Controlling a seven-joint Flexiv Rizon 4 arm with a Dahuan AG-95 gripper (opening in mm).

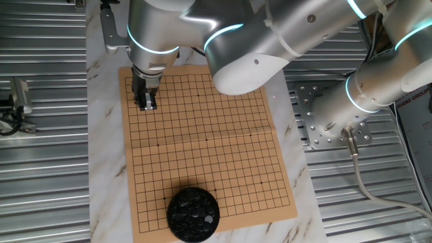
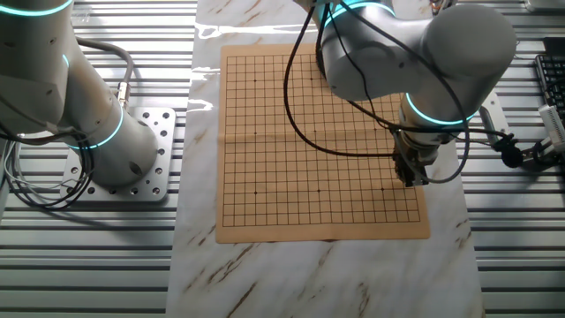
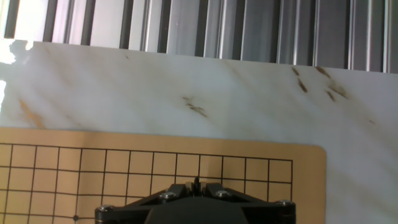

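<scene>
A tan grid board (image 1: 202,162) lies on the marble table, its squares bare of stones where I can see them. On its near edge in exterior view 1 stands a round black bowl (image 1: 193,233) full of black stones (image 1: 189,210). My gripper (image 1: 146,102) is over the board's far left part, pointing down. In the wrist view the gripper has its fingertips close together near the board's corner, with a thin dark piece (image 3: 196,184) upright between them, looking like a black stone edge-on. Exterior view 2 shows the gripper (image 2: 413,177) near the board's right edge.
The marble tabletop (image 1: 108,175) is clear beside the board. My arm's base plate (image 1: 317,135) is bolted to the metal slats on the right. In exterior view 2 a loose black cable (image 2: 296,110) loops in front of the board.
</scene>
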